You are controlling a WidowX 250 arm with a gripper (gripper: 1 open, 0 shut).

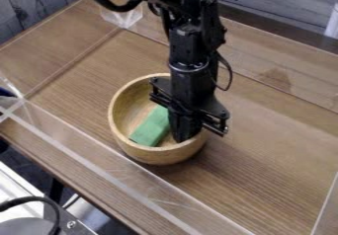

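Observation:
A round tan wooden bowl [138, 148] sits on the wooden table, holding a green block [150, 127]. My black gripper [192, 120] is lowered over the right side of the bowl, its lower end down inside or at the rim and partly covering the block's upper right part. It looks shut; whether anything is between its fingers is hidden by the gripper's body.
The wooden table [264, 170] is clear to the right and at the upper left. Clear plastic edging runs along the left and near edges. A dark round object with metal lies beyond the table at the bottom left.

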